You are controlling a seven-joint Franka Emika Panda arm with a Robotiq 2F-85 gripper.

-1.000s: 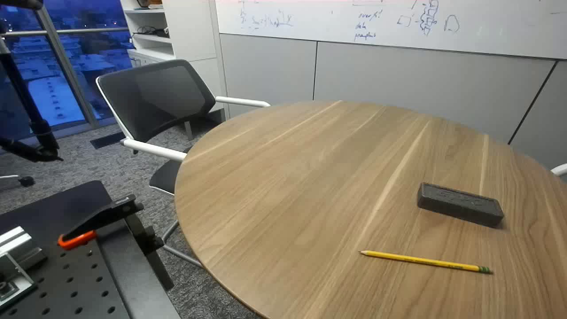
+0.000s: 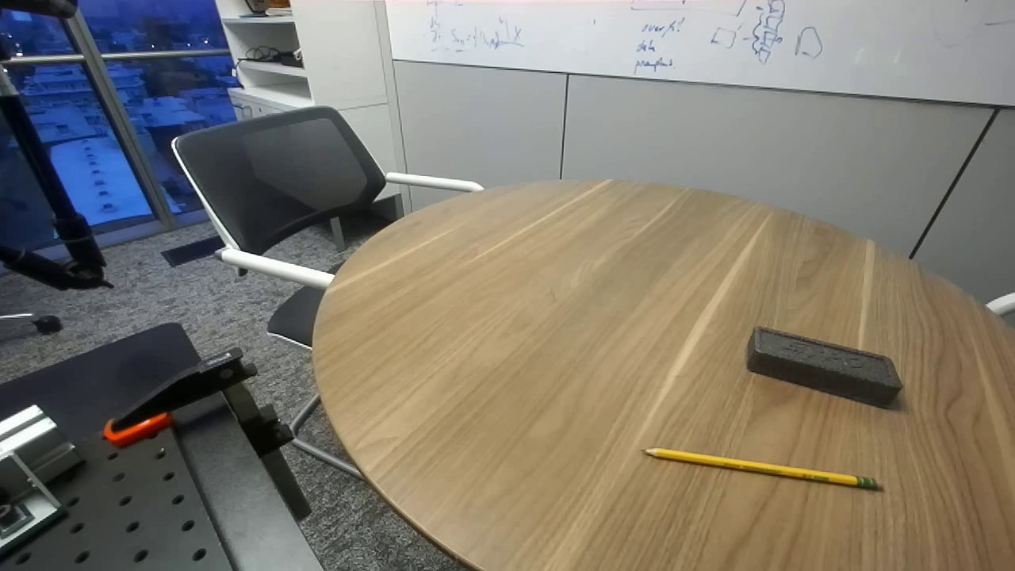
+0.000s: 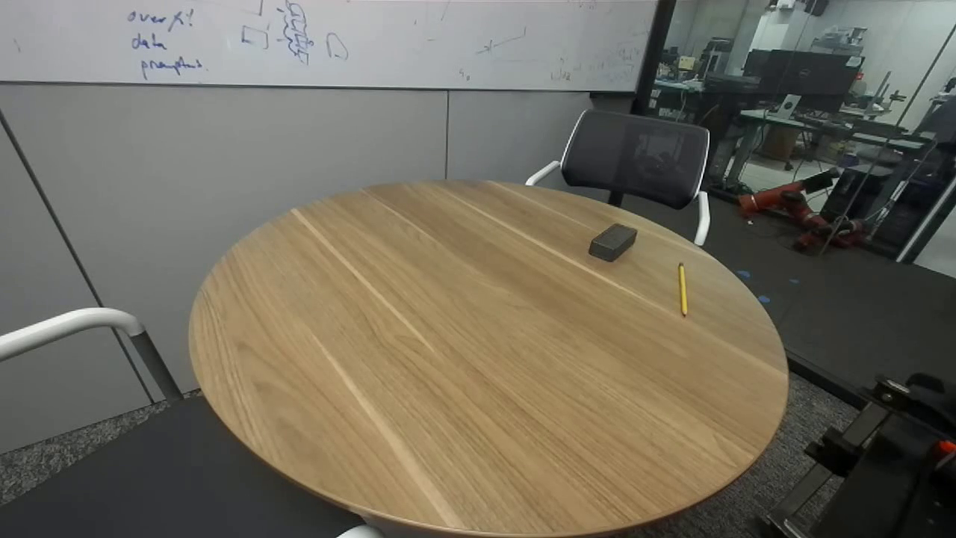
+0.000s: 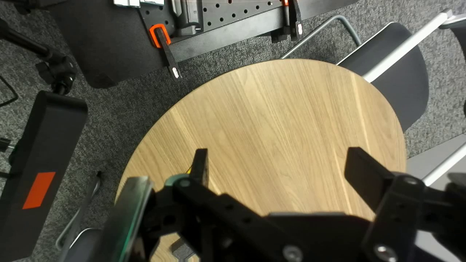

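Observation:
On the round wooden table (image 2: 533,314) lie a yellow pencil (image 2: 761,465) and a dark grey block, perhaps an eraser (image 2: 824,365). The second exterior view has the pencil (image 3: 683,288) near the table's right edge and the block (image 3: 614,242) a little further back. My gripper is open in the wrist view, high over the table, its fingers wide apart with only bare wood far below between them. Its left finger (image 4: 200,166) covers most of the pencil, and a corner of the block (image 4: 181,249) shows at the bottom. Neither exterior view includes the gripper.
A black workbench (image 4: 227,32) with clamps stands beside the table. One mesh chair (image 2: 285,181) is close to the table's edge, and another (image 3: 636,157) stands at the far side. Most of the tabletop is clear.

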